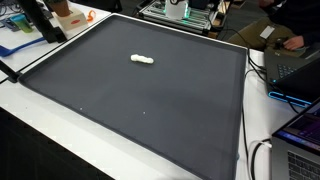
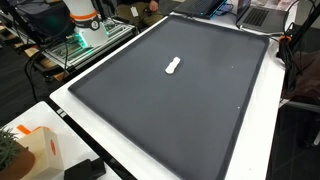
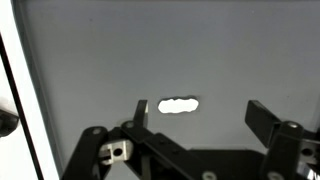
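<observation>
A small white elongated piece with a wavy outline lies flat on the dark grey board; it shows as the white piece (image 1: 142, 59) in exterior view 1, the white piece (image 2: 173, 65) in exterior view 2 and the white piece (image 3: 178, 105) in the wrist view. Seen from the wrist, my gripper is open, its black fingers wide apart. The white piece appears between their lines, nearer the left finger, with nothing gripped. Neither exterior view shows the fingers.
The grey board (image 1: 150, 100) is otherwise bare, with a raised rim, on a white table. Laptops (image 1: 300, 155) and cables stand along its right side in exterior view 1. A potted cactus (image 2: 12, 155) and a black block (image 2: 83, 170) sit near one corner in exterior view 2.
</observation>
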